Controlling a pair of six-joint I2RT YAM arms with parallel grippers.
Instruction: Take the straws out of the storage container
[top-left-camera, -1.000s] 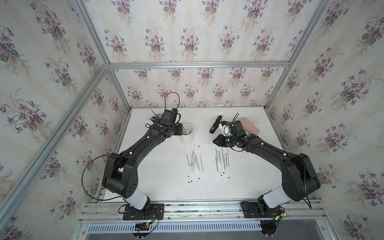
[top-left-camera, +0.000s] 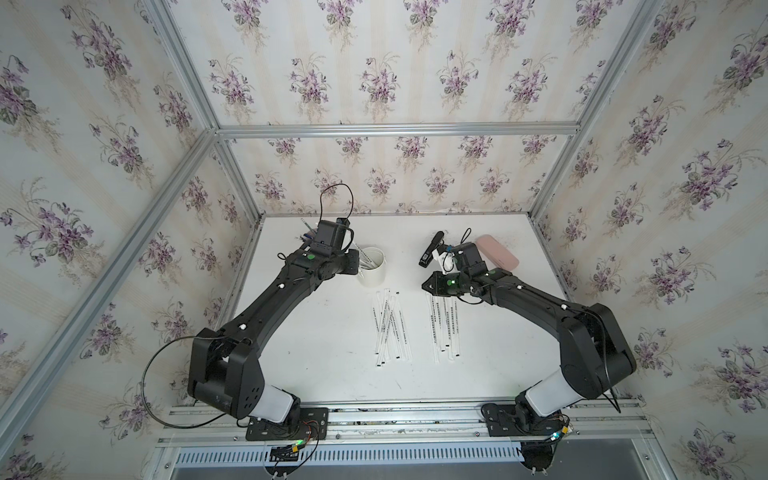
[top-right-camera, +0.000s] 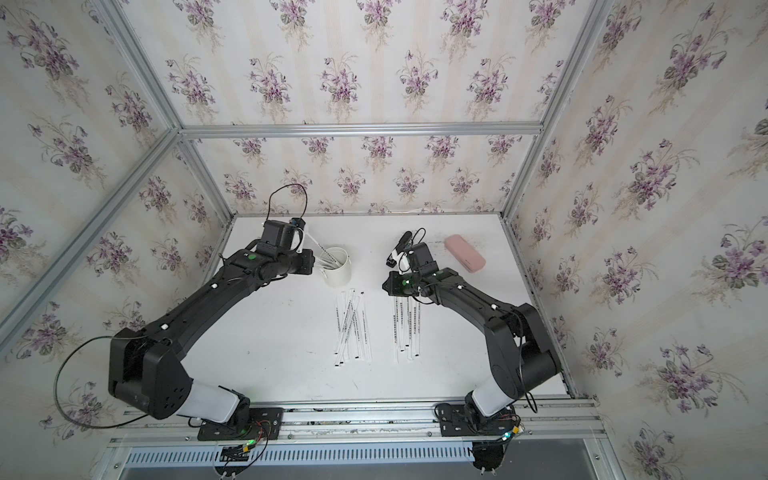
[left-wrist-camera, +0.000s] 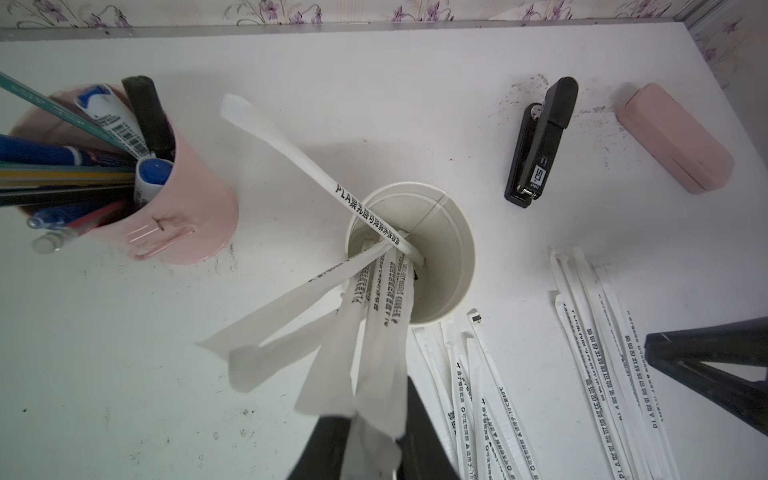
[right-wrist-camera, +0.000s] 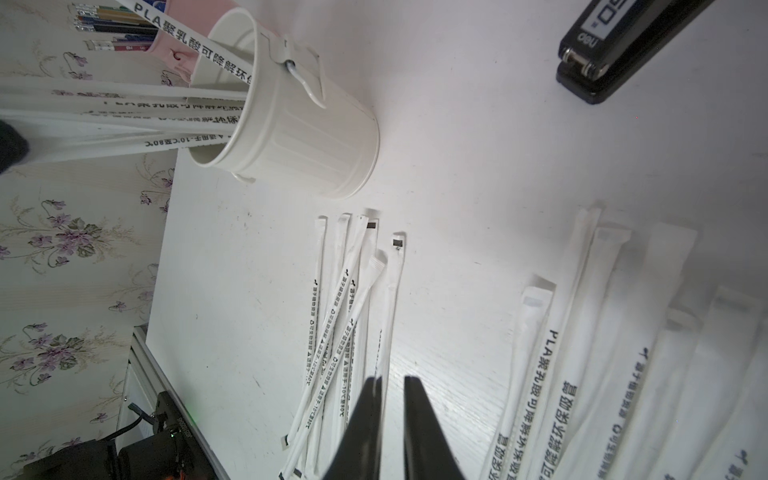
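The cream container (left-wrist-camera: 448, 280) holds several paper-wrapped straws (left-wrist-camera: 384, 296), their tops leaning toward my left gripper. That gripper's fingers sit at the straw ends, blurred and partly hidden by wrappers, so its hold is unclear; it appears above the container's left in the top left view. My right gripper is shut, nothing between its fingers, right of the container and over wrapped straws. Two groups of loose straws lie on the table (right-wrist-camera: 240, 304), one below the container (right-wrist-camera: 336, 320), one to its right (right-wrist-camera: 576, 336).
A pink cup (left-wrist-camera: 184, 224) of pens stands left of the container. A black stapler (left-wrist-camera: 544, 136) and a pink case (left-wrist-camera: 676, 136) lie at the back right. The front left of the table is clear.
My left arm has shifted left, its gripper drawing a little away from the container. The right arm has hardly moved.
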